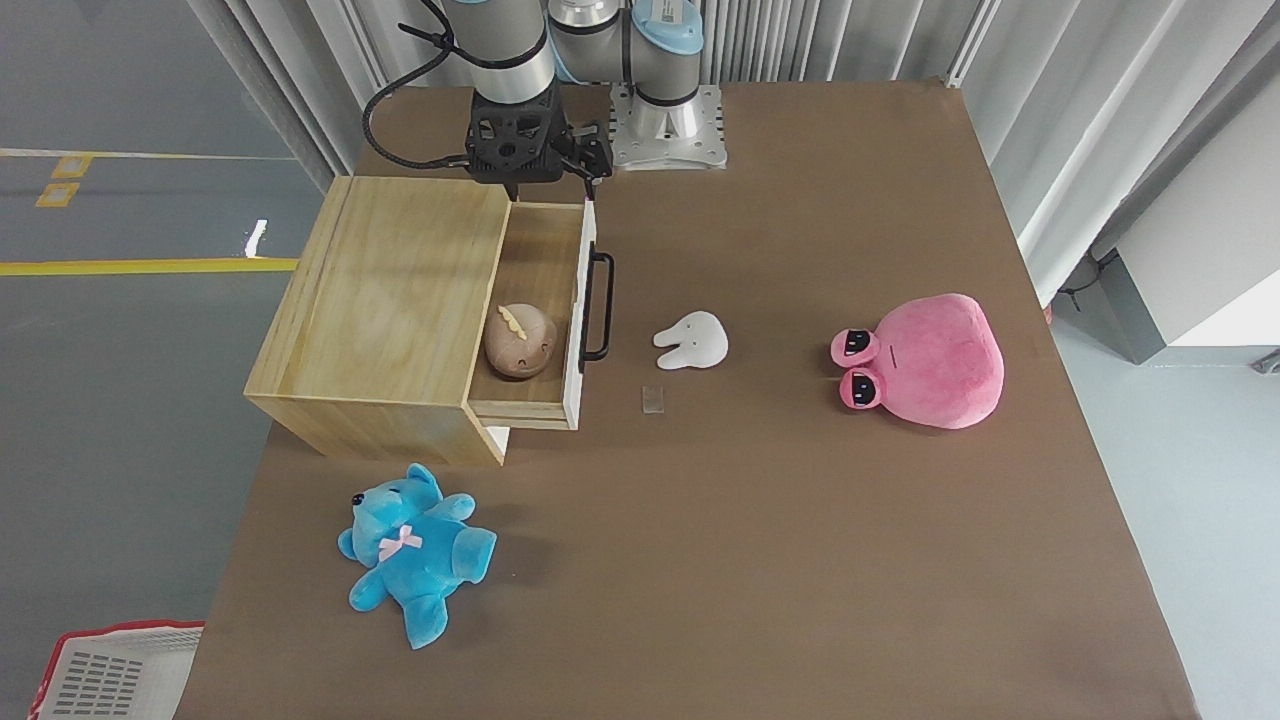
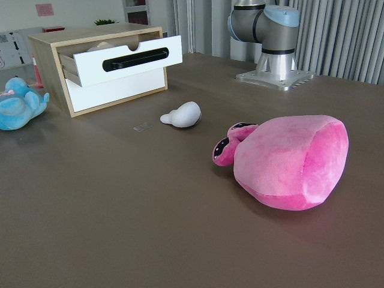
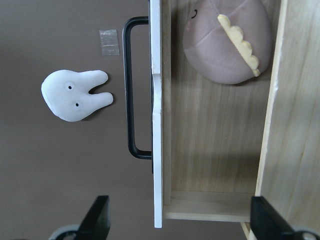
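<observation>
My gripper hangs above the back end of the wooden cabinet's open drawer (image 1: 531, 258), fingers spread with nothing seen between them. A brownish round plush (image 1: 518, 342) with a cream crest lies in the drawer (image 3: 215, 140); in the wrist view it (image 3: 225, 45) is at the top right. The drawer's black handle (image 2: 135, 59) faces the open table. A white rabbit-like plush (image 1: 691, 341) lies beside the drawer.
A pink plush (image 1: 924, 360) with big eyes lies at the table's right. A blue bear (image 1: 420, 552) lies in front of the cabinet (image 1: 372, 288). A small clear piece (image 1: 653, 398) lies near the handle. The table's front right is clear.
</observation>
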